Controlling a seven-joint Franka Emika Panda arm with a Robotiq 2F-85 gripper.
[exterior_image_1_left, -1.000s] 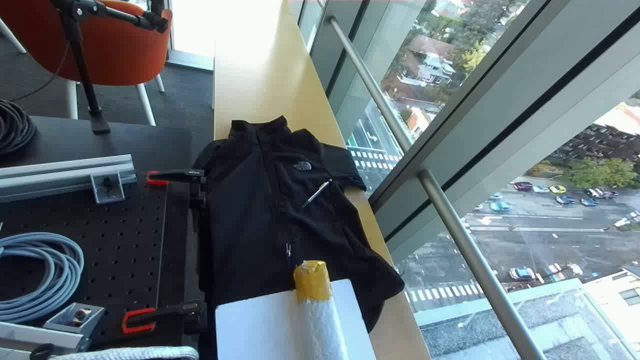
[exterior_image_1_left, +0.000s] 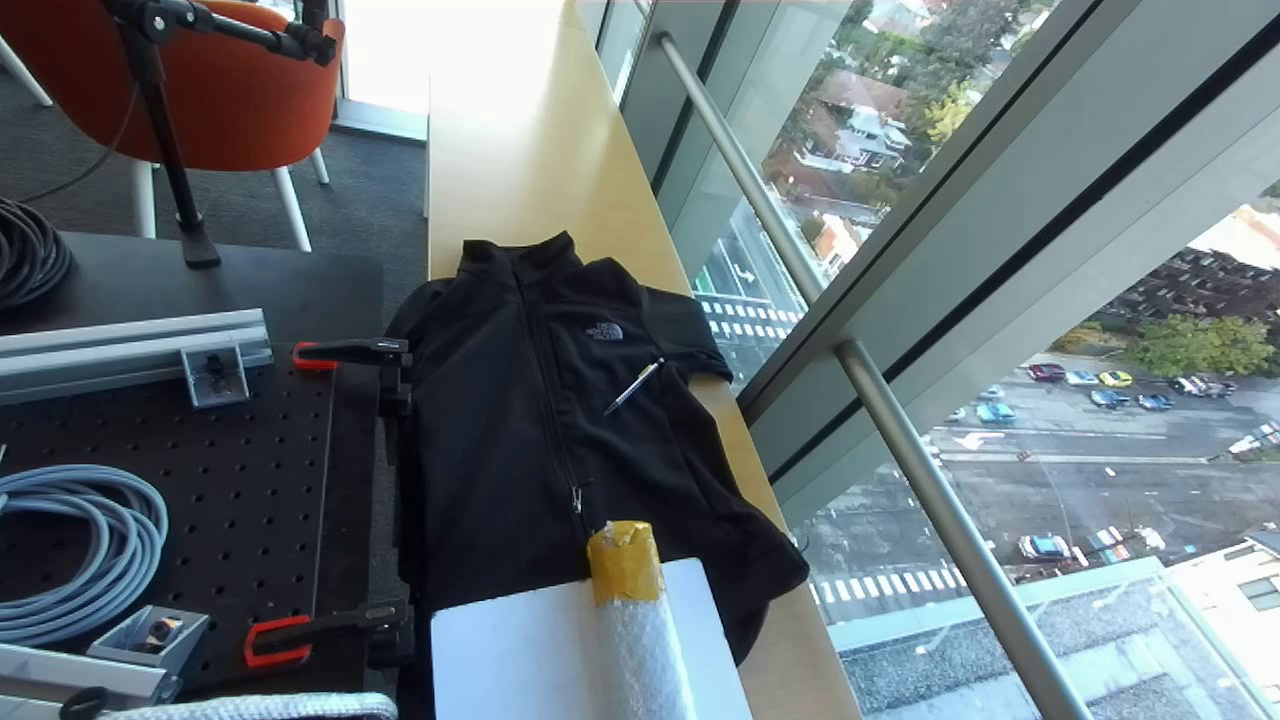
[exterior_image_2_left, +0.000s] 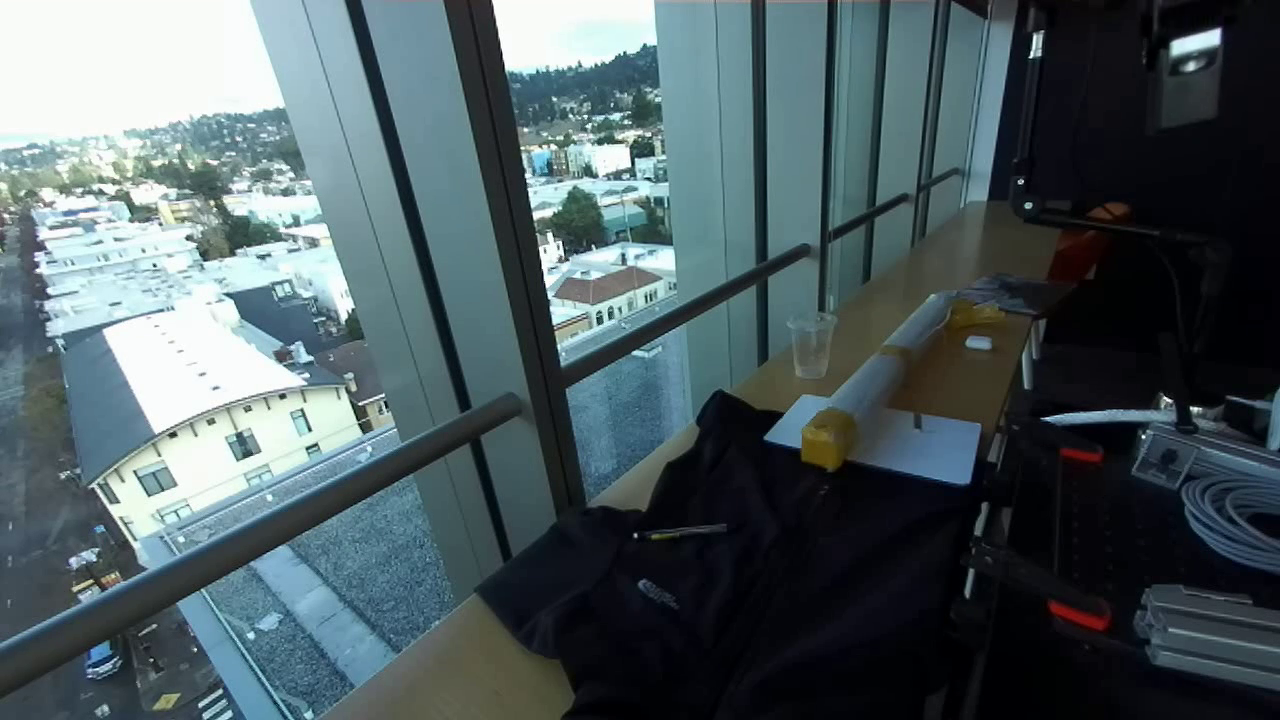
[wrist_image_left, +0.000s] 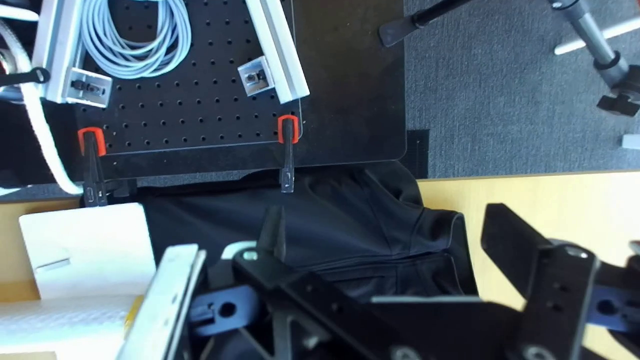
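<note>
Spread over the wooden ledge is a black zip-up jacket (exterior_image_1_left: 492, 444), its collar at the far end in exterior view 1. A pen (exterior_image_1_left: 633, 386) lies slantwise on its chest, below the small logo; exterior view 2 also shows the pen (exterior_image_2_left: 680, 532). In the wrist view my gripper is open above the jacket (wrist_image_left: 348, 222), its two fingers wide apart with nothing between them. The pen cannot be made out there. Neither exterior view shows the arm.
A white board (exterior_image_1_left: 516, 654) and a wrapped roll with a yellow end (exterior_image_1_left: 626, 564) cover the jacket's hem. Black clamps with red ends (exterior_image_1_left: 314, 358) line the perforated table. A clear cup (exterior_image_2_left: 811, 346) stands by the window rail. The ledge beyond the collar is bare.
</note>
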